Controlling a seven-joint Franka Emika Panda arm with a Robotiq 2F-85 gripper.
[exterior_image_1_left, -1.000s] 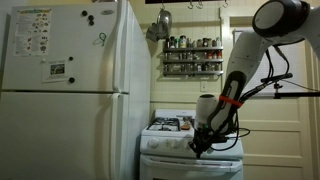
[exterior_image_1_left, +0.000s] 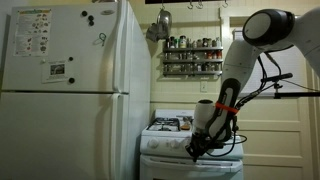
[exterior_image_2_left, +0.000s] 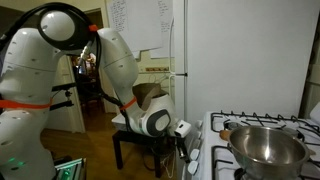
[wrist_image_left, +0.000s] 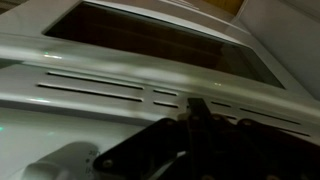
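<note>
My gripper (exterior_image_1_left: 195, 153) hangs in front of the white stove (exterior_image_1_left: 165, 147), at the height of its knobs and oven handle. In the wrist view the dark fingers (wrist_image_left: 195, 108) are together, with nothing visible between them. Beyond their tips runs the white oven handle (wrist_image_left: 130, 60), and past it is the oven door with its dark window (wrist_image_left: 165, 38). The slotted white panel (wrist_image_left: 75, 88) lies just by the fingertips; whether they touch it I cannot tell.
A metal pot (exterior_image_2_left: 268, 148) stands on the burners, its wooden handle towards the fridge. The tall white fridge (exterior_image_1_left: 60, 100) is left of the stove. A spice rack (exterior_image_1_left: 192, 58) hangs on the wall behind.
Over the last second the arm has sunk slightly, and my gripper has come a little lower in front of the stove. The stove and fridge look the same.
</note>
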